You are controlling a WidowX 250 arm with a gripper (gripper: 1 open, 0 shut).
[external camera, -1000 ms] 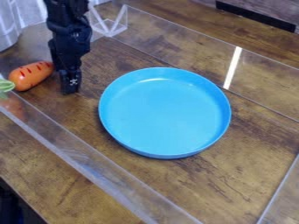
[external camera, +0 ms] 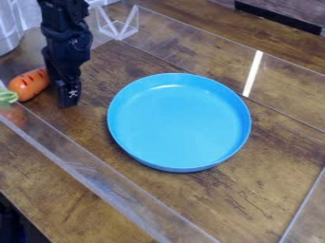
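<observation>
My black gripper reaches down from the upper left, its fingertips low over the wooden table just right of an orange toy carrot with a green top. It stands open; whether a finger touches the carrot is unclear. A large blue plate lies in the middle, to the right of the gripper.
Clear plastic walls run around the work area. A white object sits at the upper left corner. The wood right of and behind the plate is bare.
My gripper has shifted slightly left toward the carrot. The plate has not moved.
</observation>
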